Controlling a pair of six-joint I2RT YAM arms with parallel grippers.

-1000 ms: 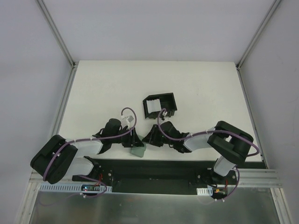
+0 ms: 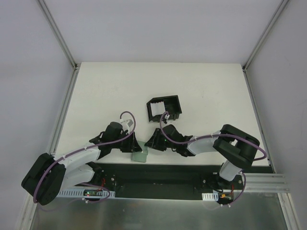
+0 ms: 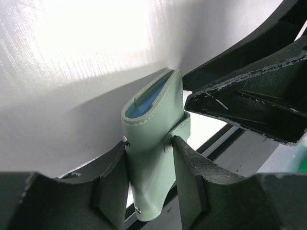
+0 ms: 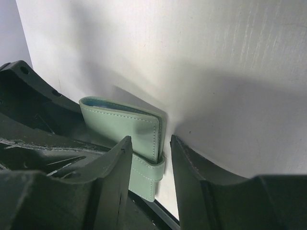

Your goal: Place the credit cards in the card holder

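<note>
The sage-green card holder (image 2: 139, 156) stands at the table's front edge, between both arms. In the left wrist view, my left gripper has its fingers against both sides of the holder (image 3: 153, 167), whose top mouth bulges apart and shows a blue lining. Its strap sits on the right side. Seen from the right wrist, my right gripper is partly open, with the edge of the holder (image 4: 127, 132) in its gap and clear space beside the right finger (image 4: 184, 160). White cards (image 2: 157, 109) lie inside the black tray (image 2: 172, 106) behind the arms.
The white table (image 2: 110, 91) is bare behind and to both sides of the tray. A dark gap (image 2: 158, 184) lies just beyond the front edge. Both grippers are close together, the right one's black parts reaching into the left wrist view.
My left arm has shifted slightly left, and the holder's lower end has swung a little left with it. The right arm and the tray look unmoved.
</note>
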